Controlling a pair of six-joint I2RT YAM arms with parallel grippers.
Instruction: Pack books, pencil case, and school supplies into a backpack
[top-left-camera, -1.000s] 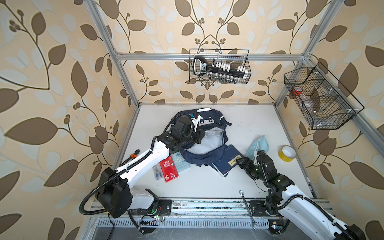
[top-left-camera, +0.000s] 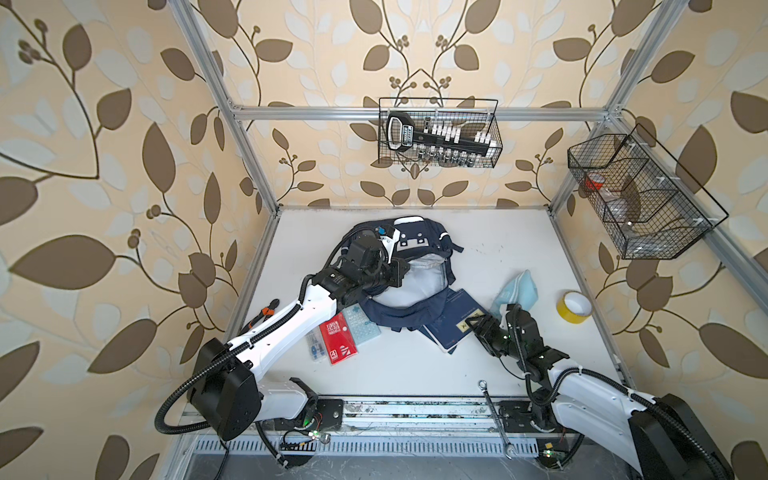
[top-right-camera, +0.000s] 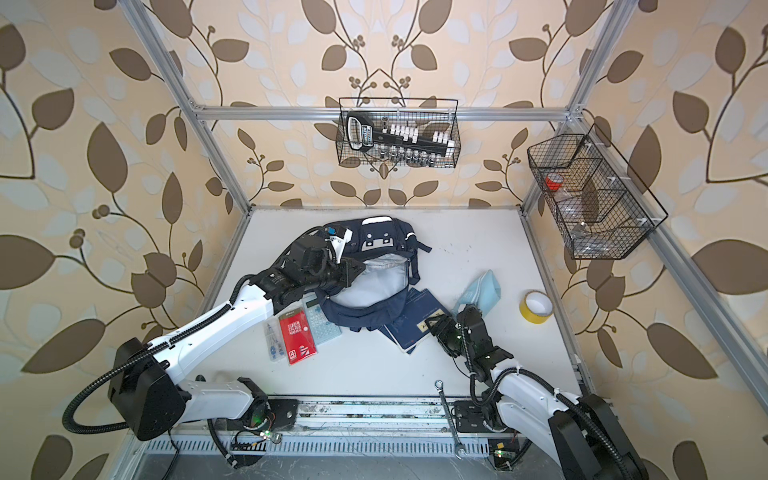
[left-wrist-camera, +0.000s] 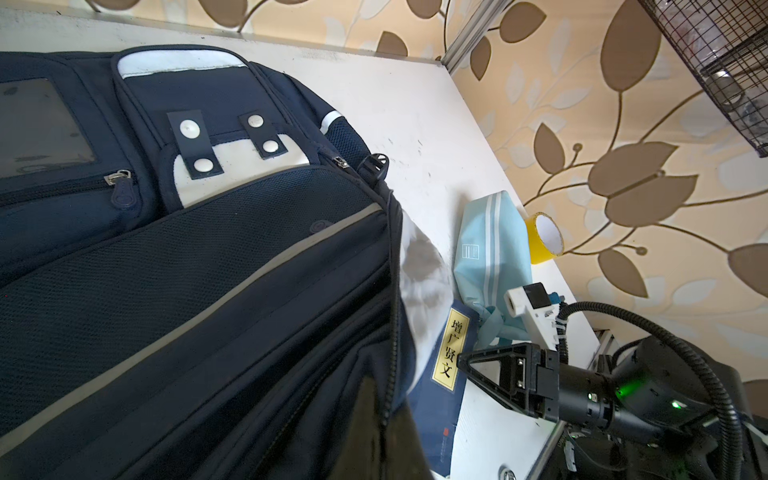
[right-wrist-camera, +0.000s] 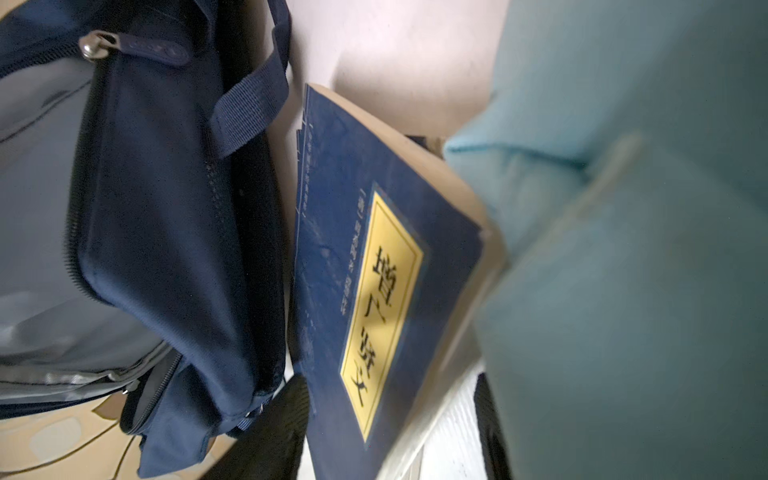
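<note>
The navy backpack lies with its mouth unzipped, showing a grey lining. My left gripper is shut on the zipped edge of that mouth. Right of the bag, navy books lie stacked, the top one with a yellow title label. Over the near end of the top book, my right gripper stands open, its fingers on either side of the book without visibly closing on it. The light-blue pencil case rests beside the books, close to the right gripper.
A red booklet, a pale blue sheet and a small clear packet lie left of the bag. Yellow tape sits at the right edge. Wire baskets hang behind. The table's back right is clear.
My right gripper has moved left and slightly forward over the label end of the top book. The left arm and the backpack look still.
</note>
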